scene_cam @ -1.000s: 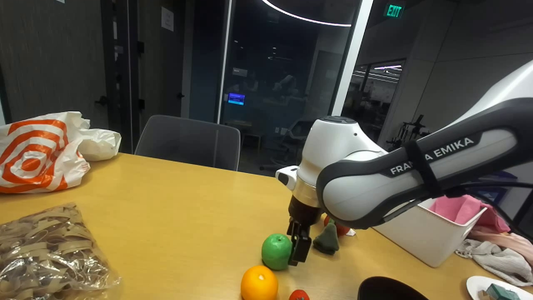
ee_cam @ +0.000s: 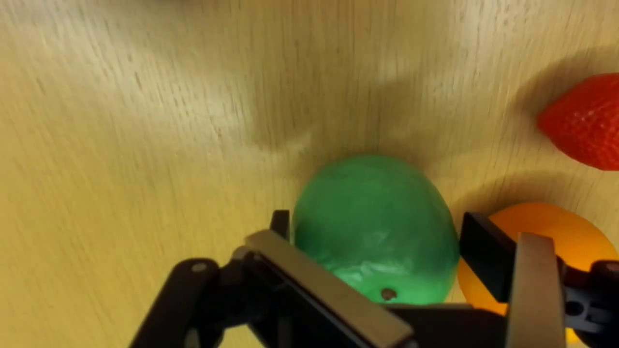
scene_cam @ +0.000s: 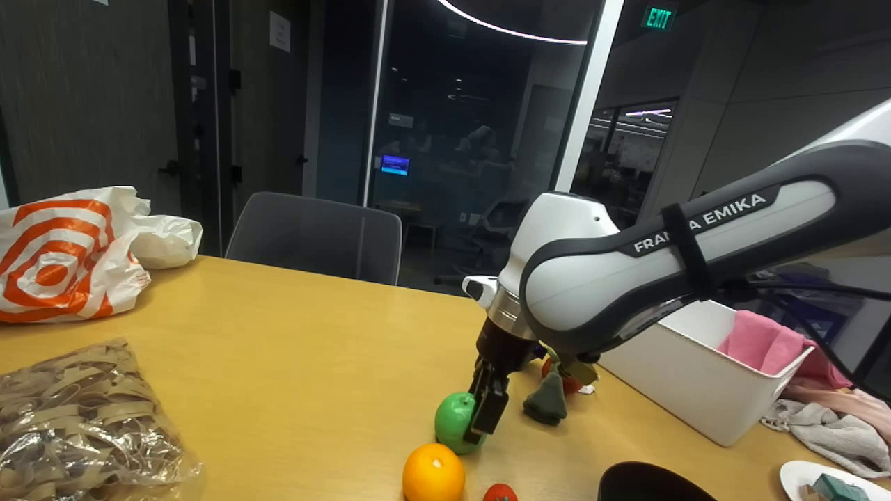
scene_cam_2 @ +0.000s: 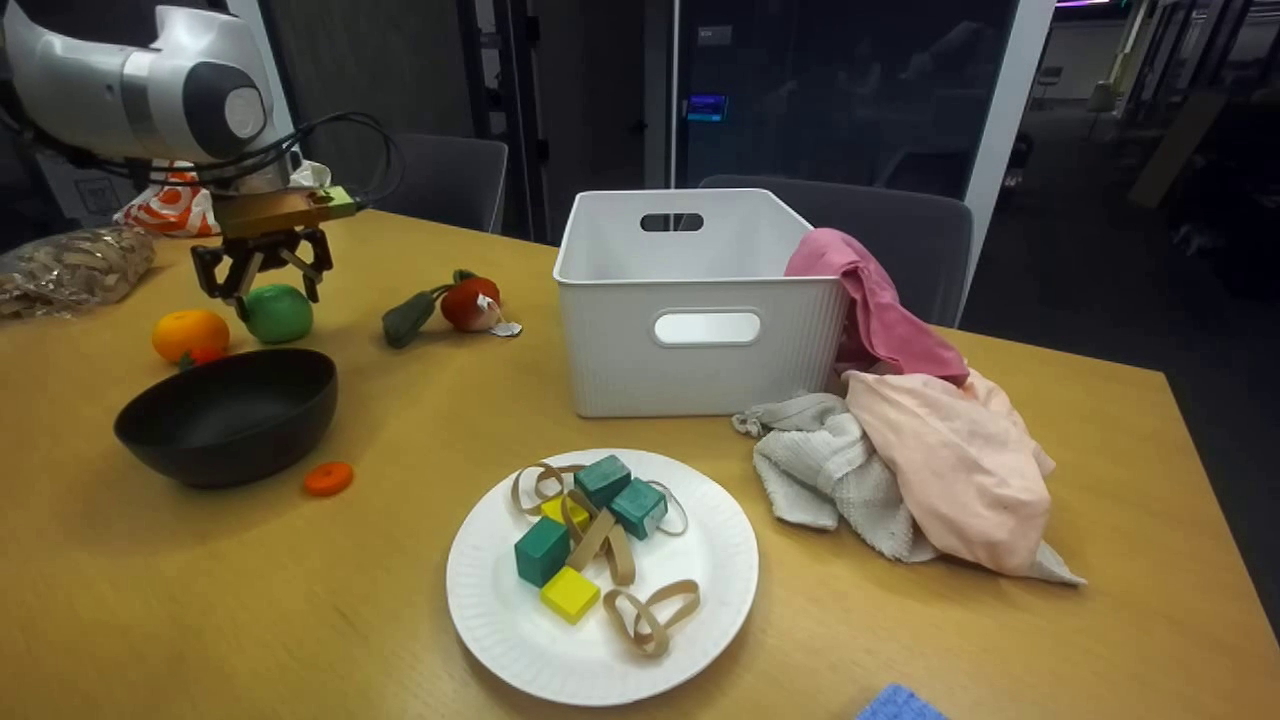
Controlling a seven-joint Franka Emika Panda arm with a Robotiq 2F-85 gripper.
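Note:
A green apple-like fruit (scene_cam: pixel 455 422) rests on the table, its stem end toward the gripper's base in the wrist view. My gripper is part open around this green fruit (ee_cam: pixel 374 232). One black finger (ee_cam: pixel 281 224) stands just left of it, with hardly any gap; the other, on the right, appears to touch its side and lies in front of an orange (ee_cam: pixel 551 229). From exterior view 2, both fingers of the gripper (scene_cam_2: pixel 278 300) reach down at the fruit. Whether both pads press on it cannot be made out.
Close by are a red strawberry (ee_cam: pixel 586 122) and a black bowl (scene_cam_2: pixel 228 420). A squash-like vegetable (scene_cam_2: pixel 411 318) and a red onion-like one (scene_cam_2: pixel 470 302) lie near the white bin (scene_cam_2: pixel 708 360). Free table spreads to the left in exterior view 1.
My gripper has shifted left in exterior view 1 and now overlaps the green fruit, which has moved slightly left and down there. The forearm has swung left too.

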